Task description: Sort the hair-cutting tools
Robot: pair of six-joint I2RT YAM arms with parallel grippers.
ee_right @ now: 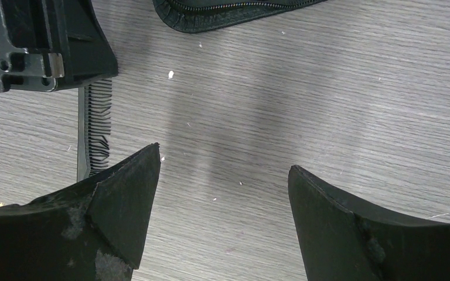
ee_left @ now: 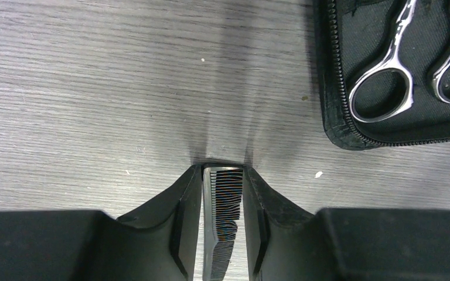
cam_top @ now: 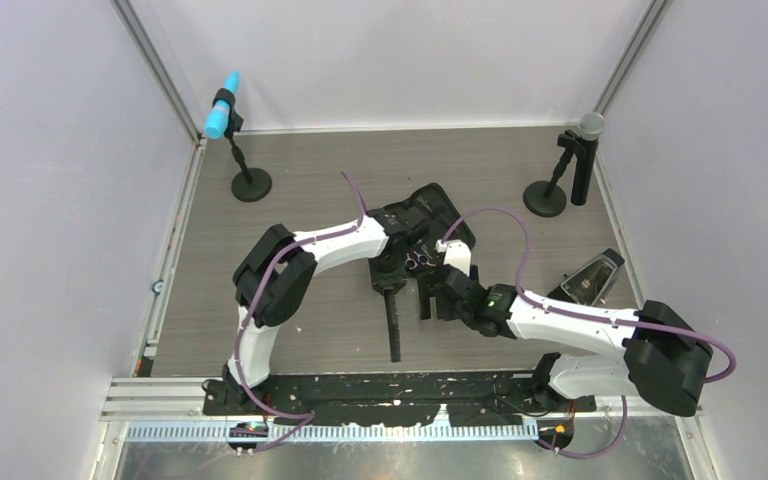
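A comb (cam_top: 393,330) lies upright along the table below my left gripper (cam_top: 387,281). In the left wrist view, the fingertips of my left gripper are part open around the end of the comb (ee_left: 217,234), close at both sides; whether they grip it cannot be told. A black zip case (ee_left: 340,129) holds silver scissors (ee_left: 389,64) up and to the right. My right gripper stands open over bare table, with the comb (ee_right: 94,134) to its left and the case (ee_right: 211,20) above.
A blue object on a stand (cam_top: 251,182) stands back left, a microphone on a stand (cam_top: 544,198) back right. A dark clipper-like item (cam_top: 588,278) lies at the right. The left half of the table is mostly clear.
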